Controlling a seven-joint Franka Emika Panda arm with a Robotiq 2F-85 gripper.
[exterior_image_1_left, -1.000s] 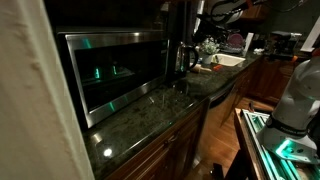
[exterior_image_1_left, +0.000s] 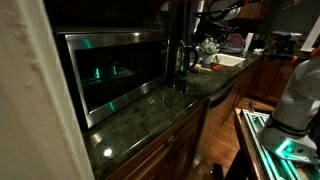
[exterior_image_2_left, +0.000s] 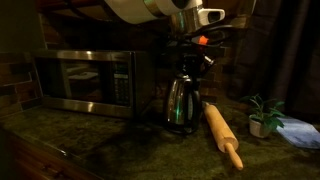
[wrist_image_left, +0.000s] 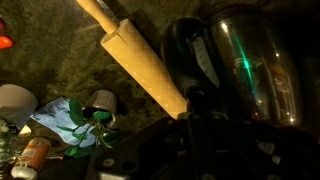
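Observation:
A dark, glossy kettle (exterior_image_2_left: 182, 104) stands upright on the counter in exterior view 2. Directly over it is my gripper (exterior_image_2_left: 196, 64), its dark fingers close to the kettle's top. From the wrist view, the kettle (wrist_image_left: 262, 65) lies on the right, with its black handle (wrist_image_left: 181, 58) turned toward the rolling pin. The shut gripper is low in that picture, near the handle; shadow hides whether they touch. I see nothing clearly between the fingers. Beside the kettle rests a wooden rolling pin (exterior_image_2_left: 222, 133). Exterior view 1 shows the kettle (exterior_image_1_left: 182, 58) small, past the microwave.
A microwave (exterior_image_2_left: 92, 83) stands left of the kettle, with bare dark counter (exterior_image_2_left: 105, 140) before it. On the right are a small potted plant (exterior_image_2_left: 260, 117) and a blue cloth (exterior_image_2_left: 299, 132). A bottle (wrist_image_left: 31, 157) and white cup (wrist_image_left: 16, 102) appear lower left in the wrist view.

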